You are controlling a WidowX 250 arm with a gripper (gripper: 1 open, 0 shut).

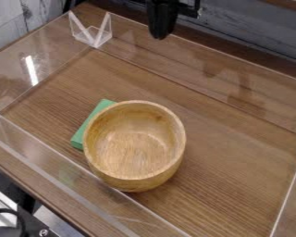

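Note:
A dark gripper (161, 28) hangs at the top centre of the camera view, mostly cut off by the frame's edge, with no object visible in it; it looks shut. A wooden bowl (134, 148) stands in the lower middle of the wooden table (231, 167). A flat green object (92, 120) lies beside the bowl's upper left, partly hidden by it. A clear, V-shaped plastic piece (92, 30) stands at the top left, left of the gripper.
Clear raised edging runs along the table's left and right sides. A wall runs behind the table. The middle and right of the table are bare.

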